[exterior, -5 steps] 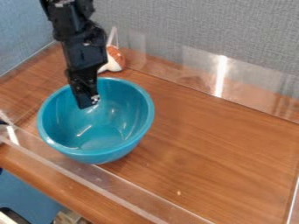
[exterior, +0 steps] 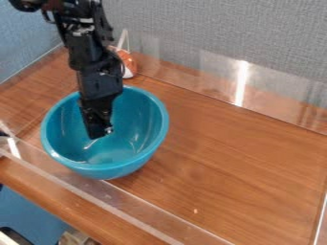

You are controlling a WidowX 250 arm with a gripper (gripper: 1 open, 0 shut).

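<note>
A teal plastic bowl [exterior: 128,158] sits at the left of the wooden table in the camera view. My black gripper [exterior: 98,126] reaches down from the top left, with its fingertips inside the bowl over its back half. The fingertips are dark and small, so I cannot tell how far apart they are or whether anything is between them.
A small orange and white object [exterior: 125,59] stands at the back, partly behind my arm. The right half of the wooden table [exterior: 243,163] is clear. Clear panels run along the table's back and front left edges, with grey padded walls beyond.
Over the last second my gripper has moved slightly down, deeper into the bowl. The bowl stays in about the same place.
</note>
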